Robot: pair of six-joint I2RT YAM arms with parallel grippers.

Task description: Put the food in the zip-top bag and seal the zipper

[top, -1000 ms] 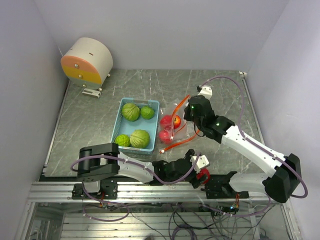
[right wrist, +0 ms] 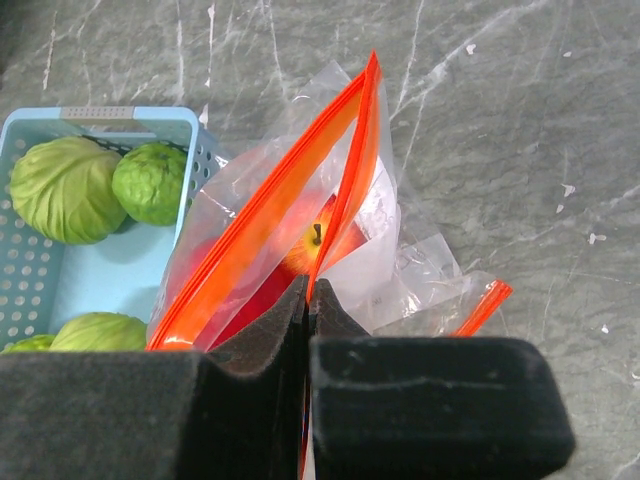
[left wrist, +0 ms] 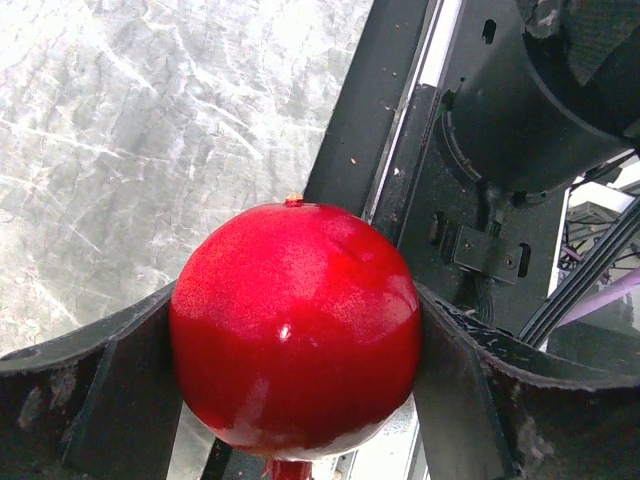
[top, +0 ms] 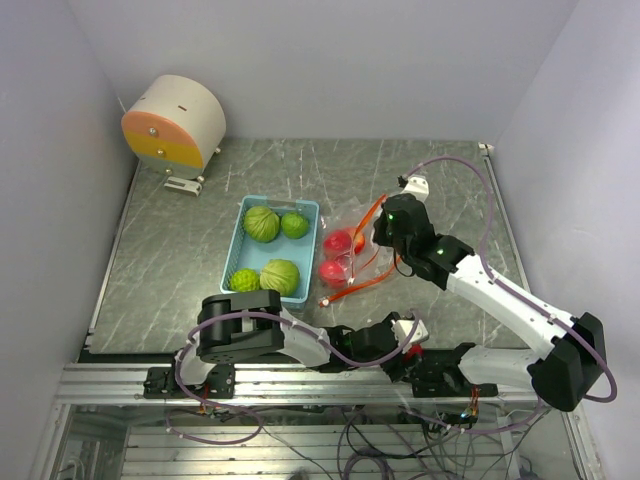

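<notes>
My left gripper [top: 405,350] is low at the table's front edge, fingers open around a red round fruit [left wrist: 295,320] that fills the space between them; whether both touch it I cannot tell. My right gripper is shut on the orange zipper edge [right wrist: 245,225] of the clear bag [right wrist: 410,285], which lies mid-table. Inside the bag are red fruits [top: 332,272], one red-yellow apple [right wrist: 315,245]. Right of the blue basket [top: 225,265], the bag's other orange strip [right wrist: 485,305] lies on the table.
The basket holds several green cabbage-like vegetables [top: 262,225]. A cream cylinder [top: 175,115] with an orange and yellow front stands at back left. Bare table lies at left and behind the bag.
My left arm has moved right and toward the front edge with the red fruit. My right gripper has shifted slightly right, and the bag's upper zipper with it.
</notes>
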